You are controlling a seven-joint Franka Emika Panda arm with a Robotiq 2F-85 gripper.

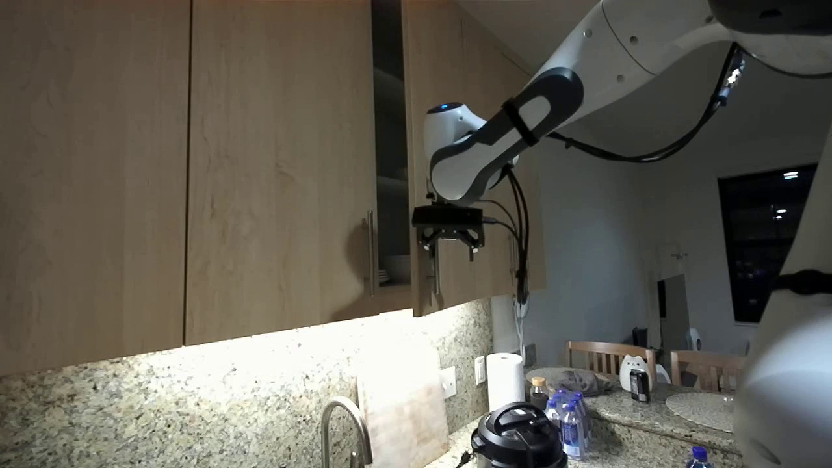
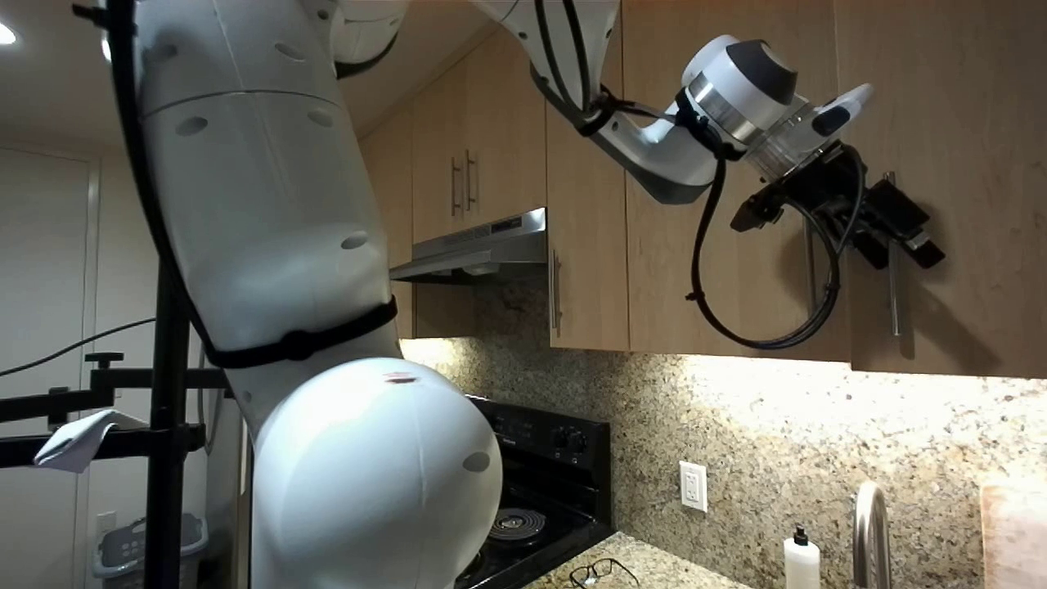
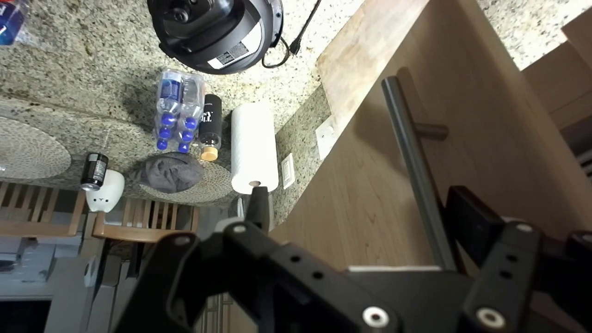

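Note:
The wooden cabinet door [image 1: 468, 272] stands partly ajar, with a dark gap along its left edge. Its metal bar handle [image 3: 408, 150] runs between the widely spread fingers of my gripper in the wrist view, much closer to the right finger [image 3: 471, 219] than to the left one. In exterior view 1 my gripper [image 1: 452, 251] hangs in front of this door at handle height. Exterior view 2 shows the gripper from its other side, with its fingertips partly hidden. Whether the right finger touches the handle is unclear.
Inside the gap, shelves and white bowls [image 1: 398, 269] show. A neighbouring closed door with its own handle [image 1: 371, 253] lies left. Below on the counter are a black-lidded cooker [image 1: 519, 437], a paper towel roll [image 1: 505, 381], water bottles [image 1: 573, 429] and a faucet [image 1: 343, 405].

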